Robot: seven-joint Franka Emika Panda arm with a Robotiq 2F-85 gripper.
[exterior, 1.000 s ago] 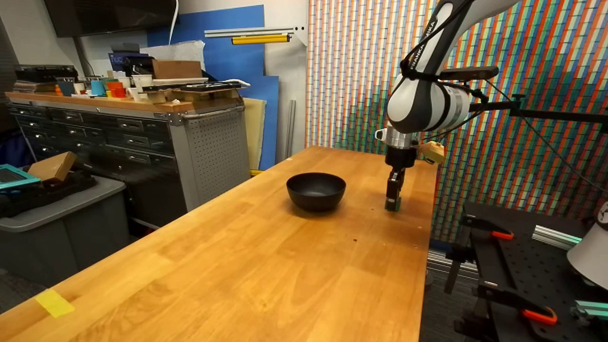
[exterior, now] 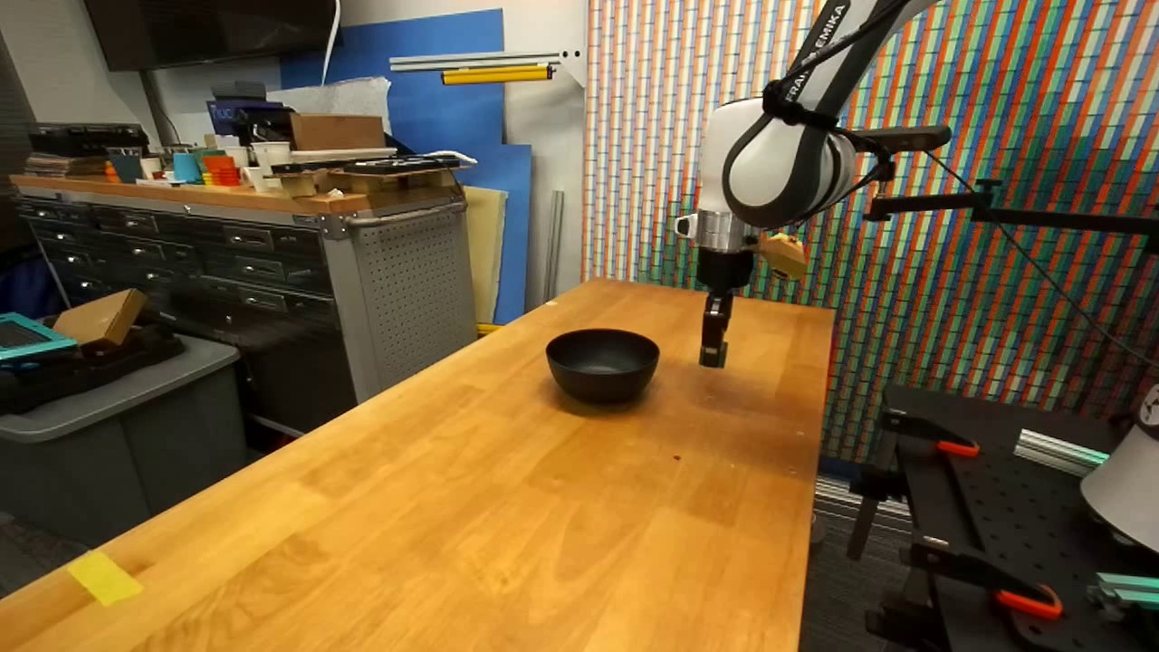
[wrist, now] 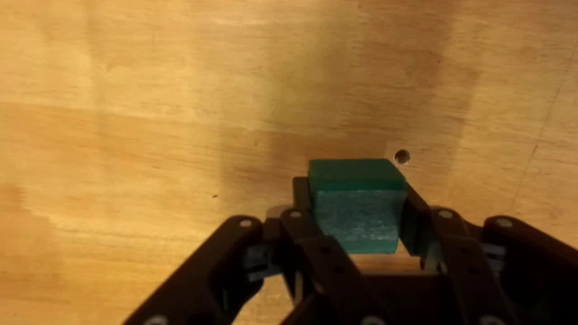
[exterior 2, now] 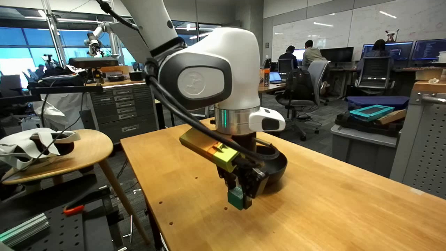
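Between the fingers of my gripper is a green block (wrist: 358,219), held with the fingers shut on its two sides. In exterior view 1 the gripper (exterior: 713,354) hangs above the table, to the right of a black bowl (exterior: 603,368) and clear of it. Exterior view 2 shows the green block (exterior 2: 236,198) low in the fingers, with the bowl (exterior 2: 274,165) partly hidden behind the arm. The bowl stands upright on the wood; its bottom inside is hard to make out. No bowl shows in the wrist view.
The wooden table (exterior: 522,489) is mostly bare, with a strip of yellow tape (exterior: 104,577) at its near left corner. Beyond its right edge stands a black bench with clamps (exterior: 1021,598). A grey bin (exterior: 119,435) is off to the left.
My gripper has risen from near the table surface and moved left, closer to the bowl, carrying the green block. The bowl has stayed in place.
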